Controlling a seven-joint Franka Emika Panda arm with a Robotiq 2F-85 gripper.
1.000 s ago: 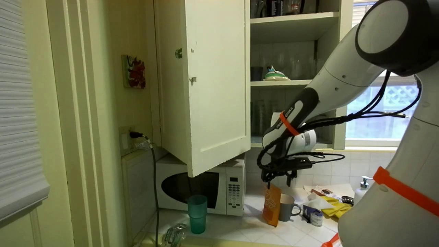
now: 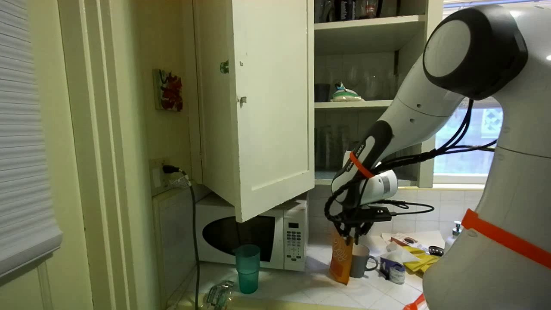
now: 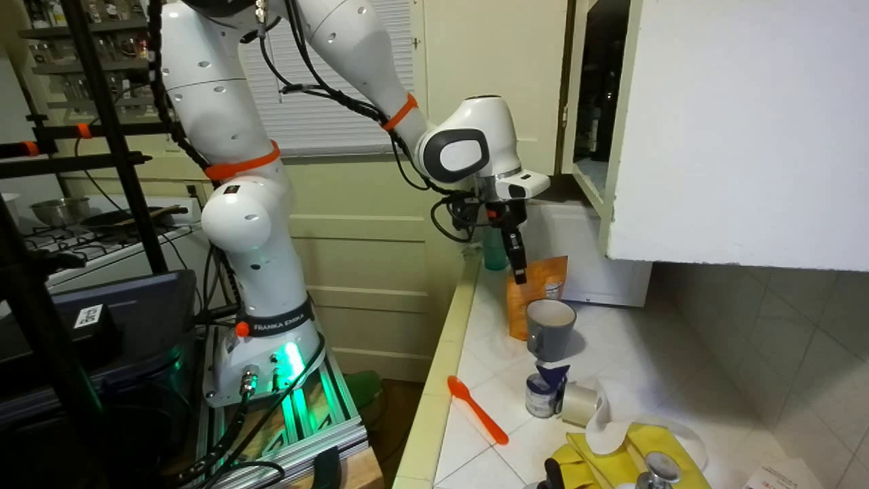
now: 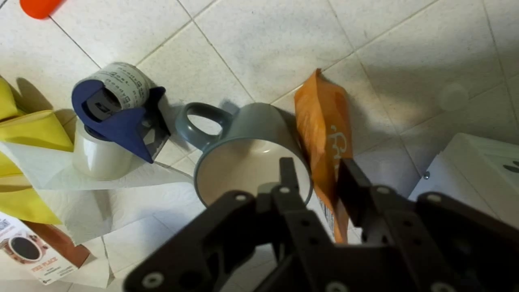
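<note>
An orange bag (image 4: 321,126) with white lettering stands upright on the counter, right against the grey mug (image 4: 253,126). My gripper points down over them, its fingers part open. In the wrist view one of its fingers (image 4: 288,172) overlaps the mug's mouth, while the other is on the far side of the bag, so the bag's top edge lies between them. A gap shows between the left finger and the bag. From outside, the gripper (image 2: 352,240) appears at the top of the orange bag (image 2: 341,261).
A tape dispenser (image 4: 114,117), yellow gloves (image 4: 36,138) and paper lie beyond the mug's handle. The microwave (image 2: 294,235) stands behind the bag, with a teal cup (image 2: 248,268) before it. An open cabinet door (image 2: 273,103) hangs above. A red spoon (image 3: 478,410) lies near the counter edge.
The gripper's fingers have drawn closer together, and the gripper has come down slightly onto the bag's top. The upper arm has shifted left. Bag and mug look unmoved.
</note>
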